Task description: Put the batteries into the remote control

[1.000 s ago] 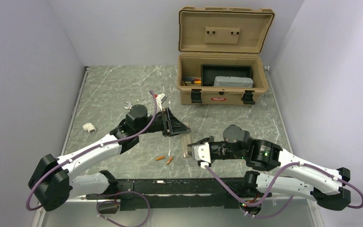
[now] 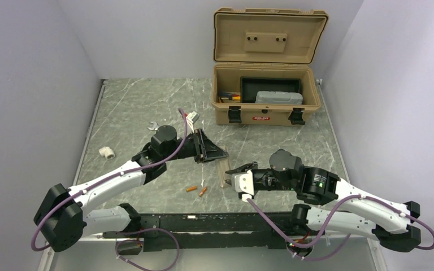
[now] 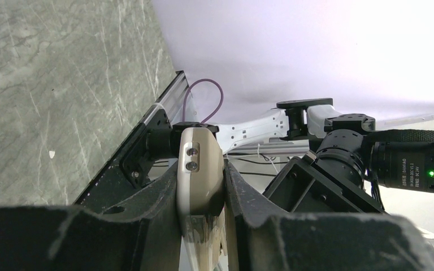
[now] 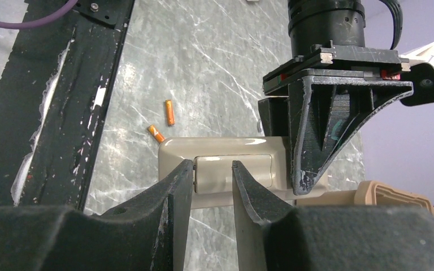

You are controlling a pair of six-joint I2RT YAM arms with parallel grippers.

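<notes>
My left gripper (image 2: 215, 151) is shut on the beige remote (image 2: 222, 172), which it holds in the air; in the left wrist view the remote (image 3: 199, 175) sits between the fingers. In the right wrist view the remote (image 4: 175, 152) lies crosswise, with a panel on it that looks like the battery cover (image 4: 233, 172). My right gripper is part open at that panel's near end, its left fingertip by the panel's edge and its right one over the panel. Two orange batteries (image 2: 191, 188) (image 2: 203, 191) lie on the marble table (image 2: 164, 101).
An open tan toolbox (image 2: 267, 116) with trays stands at the back right. A wrench (image 2: 152, 126) and a white fitting (image 2: 106, 152) lie on the left of the table. The front table edge (image 2: 215, 220) is close below both arms.
My right arm has shifted very slightly to the right in the top view. The left arm and the remote look unmoved.
</notes>
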